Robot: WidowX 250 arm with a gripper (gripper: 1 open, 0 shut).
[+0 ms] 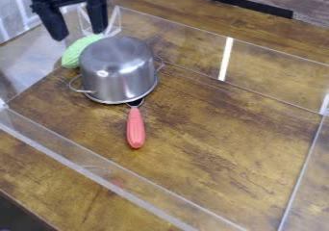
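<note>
My black gripper (67, 21) hangs at the top left, open, above and left of a steel pot (118, 71) with wire handles. A green item (76, 50) lies just behind the pot's left side, partly hidden by it. A utensil with a red handle (135, 127) lies in front of the pot, its metal end at the pot's base.
The wooden table (232, 129) is clear across the middle and right. Clear transparent edges or panels run along the left and front, and a white strip (226, 59) is at the right rear.
</note>
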